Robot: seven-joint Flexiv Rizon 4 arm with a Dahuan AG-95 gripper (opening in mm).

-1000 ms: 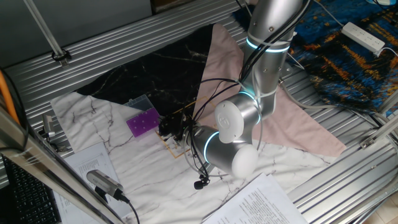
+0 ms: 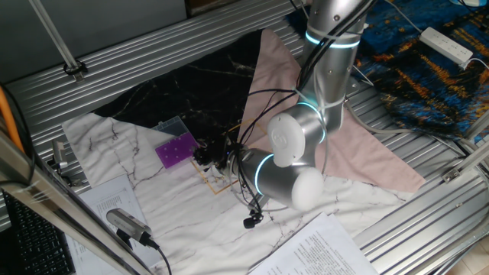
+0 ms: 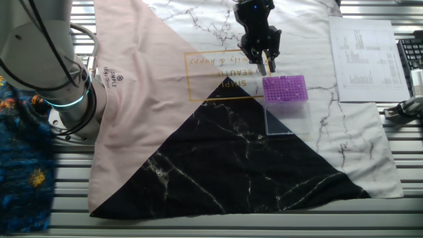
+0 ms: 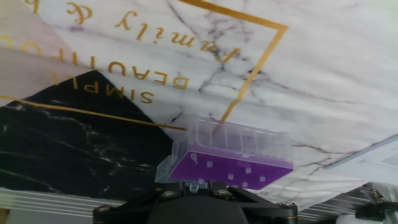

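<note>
A purple rack [image 3: 285, 88] with rows of small holes sits on the cloth, its clear lid [image 3: 287, 118] lying open beside it. In the wrist view the purple top [image 4: 233, 171] holds a few small clear pieces, with a see-through side wall above it. My gripper [image 3: 267, 67] points down close to one corner of the rack. Its fingertips are near each other with a narrow gap. In the wrist view a small clear piece [image 4: 194, 186] shows by that gap; whether it is between the fingers or stands in the rack cannot be made out.
The cloth [image 3: 198, 165] in black, pink and white marble is mostly bare. Printed sheets [image 3: 370, 59] and a keyboard [image 3: 411, 54] lie beyond the rack. More paper [image 2: 317, 248] and a camera on a stand [image 2: 128, 225] are near the front in exterior view 1.
The arm's links have shifted a little to the right over the last second. The gripper stays beside the rack, which has not moved.
</note>
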